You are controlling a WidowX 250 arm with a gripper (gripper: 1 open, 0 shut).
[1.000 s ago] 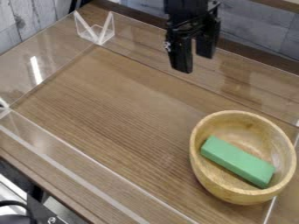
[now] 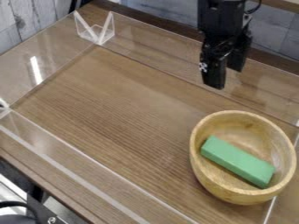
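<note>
My black gripper (image 2: 216,68) hangs over the back right of the wooden table, above and apart from the round wooden bowl (image 2: 205,130). A green block (image 2: 237,162) lies inside the bowl at the front right. The gripper's fingertips are small and dark against the arm, so whether it is open or shut I cannot tell.
A clear V-shaped acrylic piece (image 2: 97,26) stands at the back left edge of the table. The middle and left of the tabletop are clear. A grey wall runs along the back, and dark cables show at the lower left corner.
The gripper has moved to the right and somewhat downward in the view. The bowl and green block have not moved.
</note>
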